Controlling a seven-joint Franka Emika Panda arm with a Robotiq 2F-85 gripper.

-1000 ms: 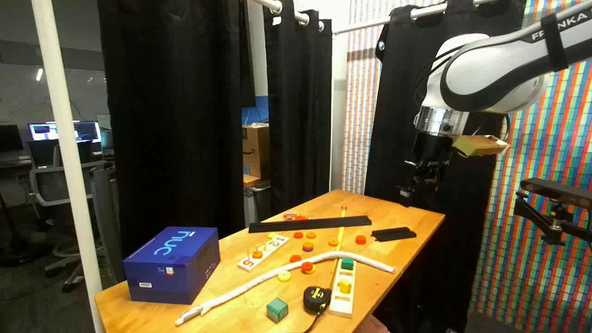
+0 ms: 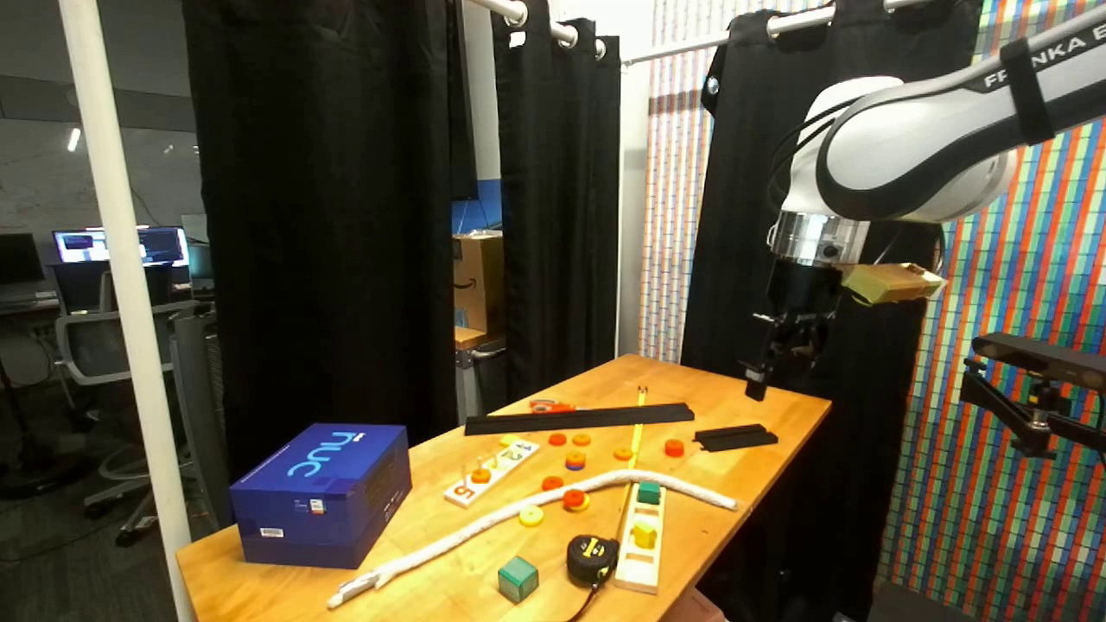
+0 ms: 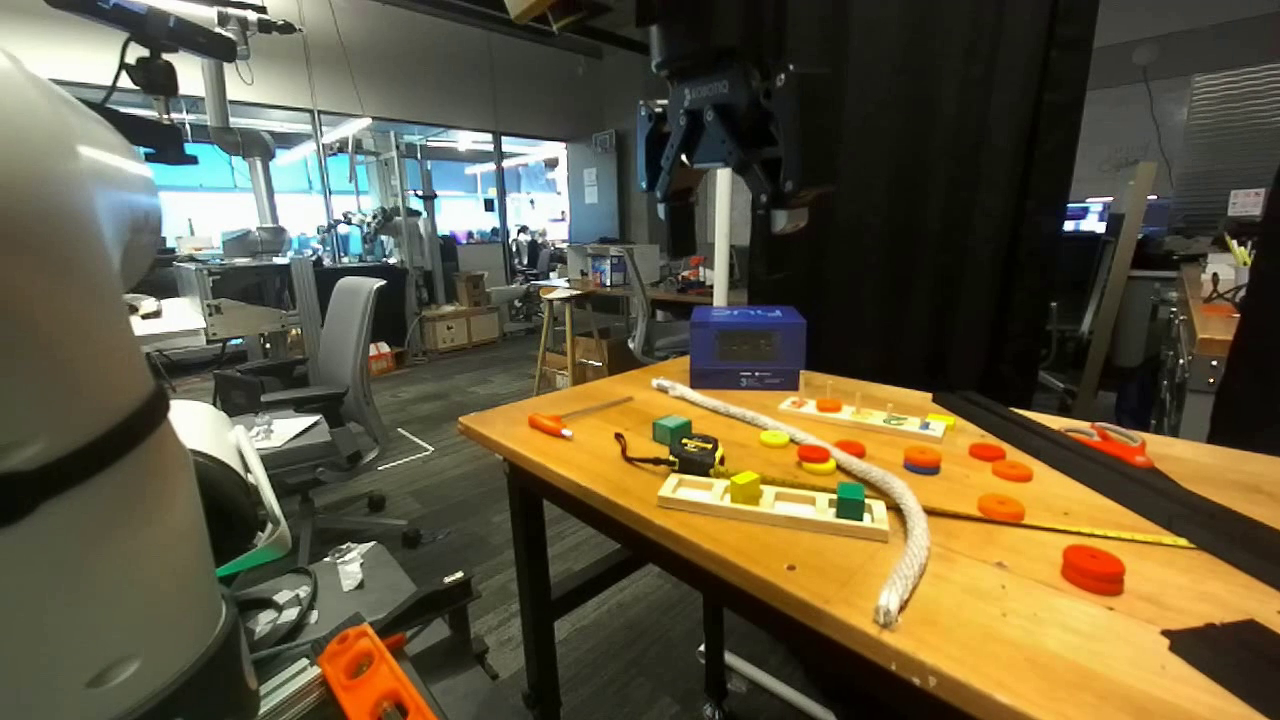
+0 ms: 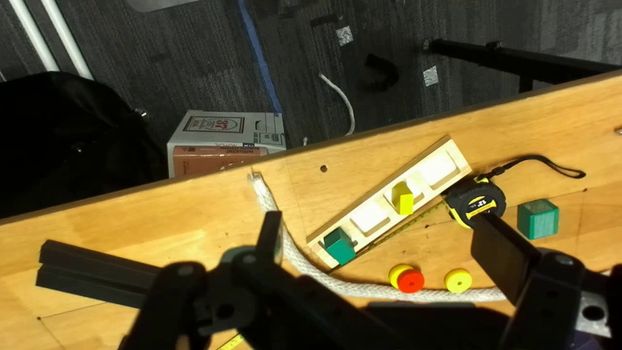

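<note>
My gripper is open, with its two dark fingers wide apart and nothing held between them; in exterior view 2 the gripper [image 3: 726, 228] hangs in the air above the table. A wooden tray with slots [image 4: 350, 224] shows between the fingers in the wrist view, well below them. In it are a yellow block [image 4: 402, 198] and, at one end, a green block [image 4: 339, 246]. Another green block [image 4: 537, 219] lies on the table past the black and yellow tape measure [image 4: 476, 201]. The white rope [image 4: 361, 288] curves around the tray's green-block end.
Several coloured rings, such as the red ring [image 3: 1093, 569], lie scattered near the number board [image 3: 864, 418]. A blue box [image 2: 321, 496] stands at one end of the table. Black strips [image 2: 581, 418], orange scissors [image 3: 1110, 444] and a screwdriver [image 3: 552, 425] also lie there.
In exterior view 1 the arm and gripper have moved slightly down and to the left. The things on the table have not moved.
</note>
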